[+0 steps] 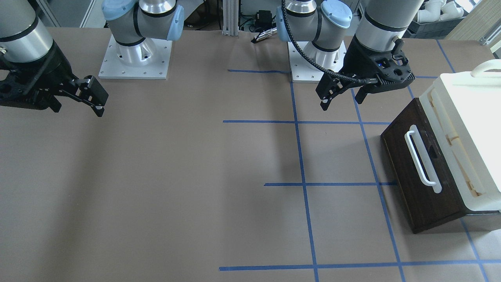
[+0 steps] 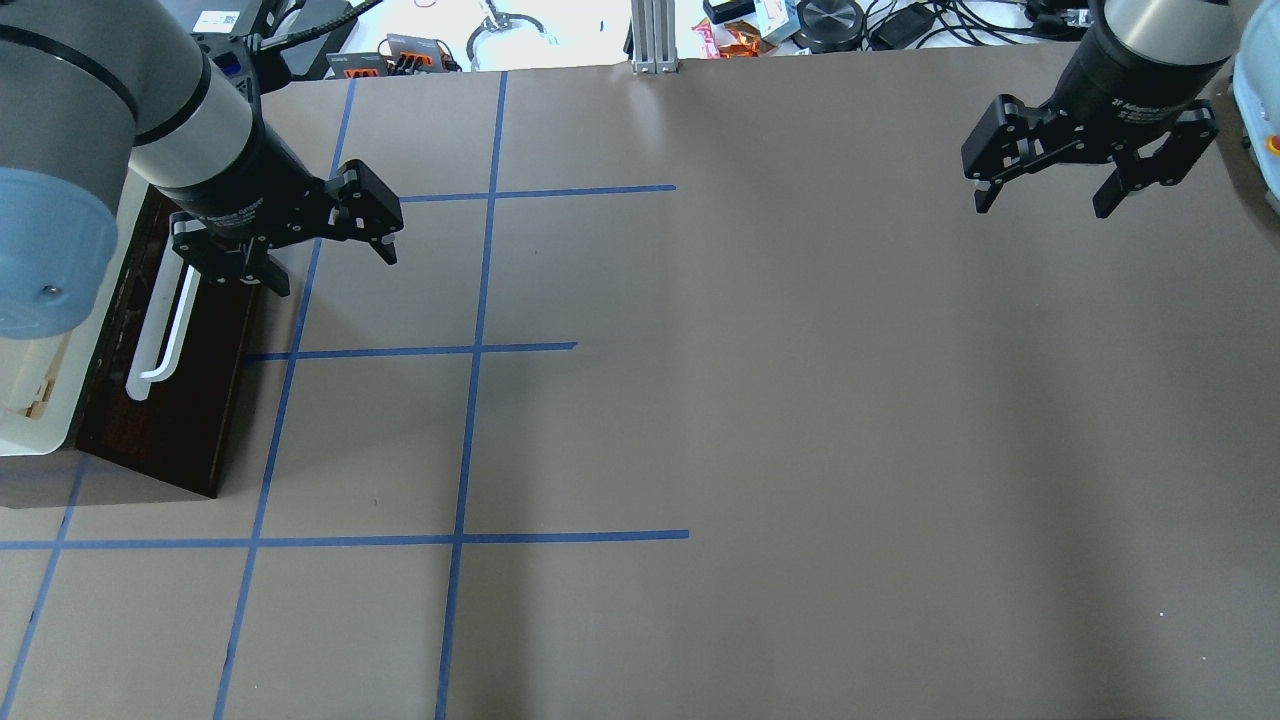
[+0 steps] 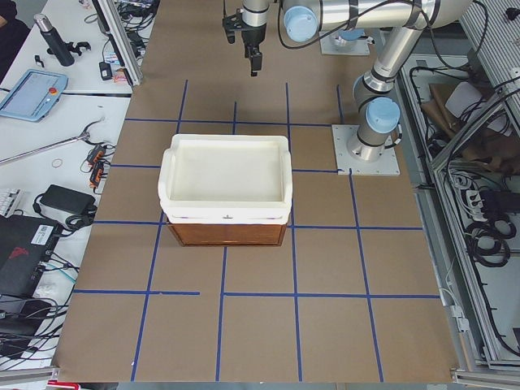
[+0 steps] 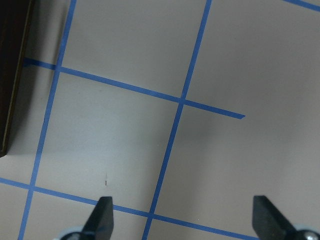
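A small cabinet with a dark wood drawer front (image 1: 422, 202), white handle (image 1: 418, 159) and white open-topped body (image 3: 225, 179) stands on the taped grid floor. My gripper (image 1: 341, 103) hangs above the floor beside the cabinet, in the top view (image 2: 336, 278) near the drawer front. Its fingers stand apart in the left wrist view (image 4: 182, 220), with nothing between them.
A second arm with a black gripper (image 2: 1044, 192) hangs over the floor on the other side. The middle of the floor (image 2: 780, 396) is clear. Cables and tools lie along the outer edges.
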